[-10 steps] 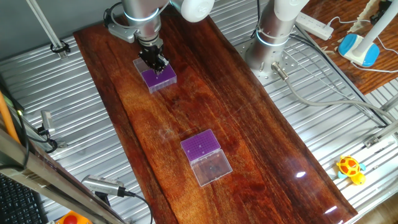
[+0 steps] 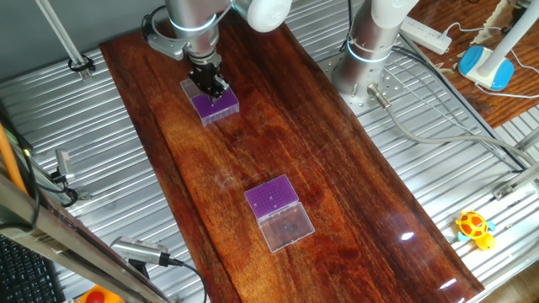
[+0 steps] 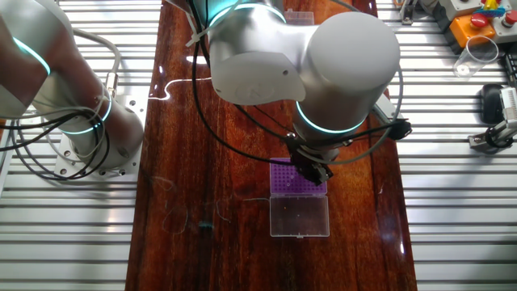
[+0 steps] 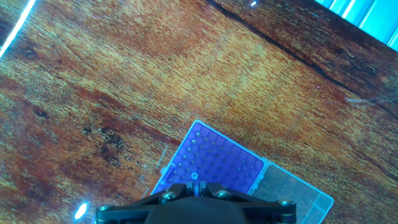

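A purple rack box [image 2: 216, 104] with its clear lid open stands at the far end of the wooden table. My gripper [image 2: 219, 88] is right over its purple grid, and in exterior view 2 the gripper [image 3: 315, 166] covers one corner of that box [image 3: 292, 179]. From the wrist, the purple grid [image 4: 214, 158] with small round wells lies just beyond the gripper. Its fingers are close together, but whether a small thing is between them is unclear. A small pale ring shows in front of the fingertips. A second purple rack box [image 2: 271, 195], also open, lies nearer the table's middle.
The second box's clear lid [image 2: 286, 227] lies folded back flat. Bare wood separates the two boxes. A toy turtle [image 2: 473, 225] and a camera [image 2: 140, 251] are off the table's sides. Cables hang around the arm.
The gripper has shifted very slightly over the far box since a second ago. Both boxes stay where they were.
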